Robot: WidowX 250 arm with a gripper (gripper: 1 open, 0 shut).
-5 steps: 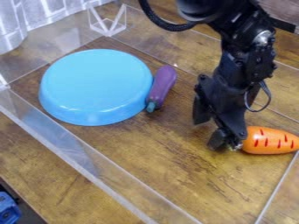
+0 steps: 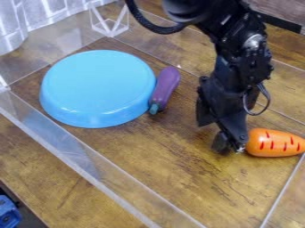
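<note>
My black gripper point(image 2: 227, 137) is low over the wooden table point(image 2: 143, 178), at the right of the view, beside an orange toy carrot point(image 2: 274, 142) with dark stripes. The near fingertips are at the carrot's left end; whether they touch it or are shut is unclear in the dark shapes. A purple toy eggplant point(image 2: 168, 84) lies left of the gripper, against the right side of a blue round lid-like object point(image 2: 96, 86).
Clear plastic walls edge the table on the left and right. A small blue object point(image 2: 6, 212) sits outside at the bottom left. The front middle of the table is bare.
The gripper has shifted very slightly to the left. The carrot, eggplant and blue object look unmoved.
</note>
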